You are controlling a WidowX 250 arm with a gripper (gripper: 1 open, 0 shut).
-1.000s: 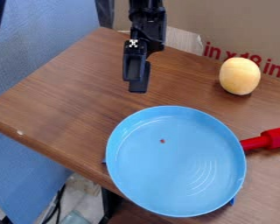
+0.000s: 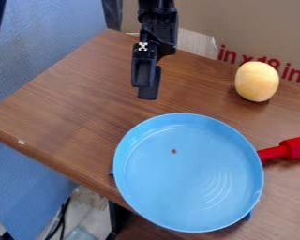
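Note:
My black gripper point(image 2: 146, 86) hangs over the middle-back of the wooden table, above and behind a blue plate point(image 2: 216, 173) that has a small red speck near its centre. A pale yellow, round object point(image 2: 257, 82) sits at the back right, to the right of my gripper. A red object with a handle point(image 2: 292, 148) lies at the right, partly behind the plate's rim. Whether the fingers are open or shut is hard to make out.
A cardboard surface point(image 2: 240, 23) with red lettering stands behind the table. The table's left half point(image 2: 78, 108) is clear up to its edge, with blue material and cables beyond it.

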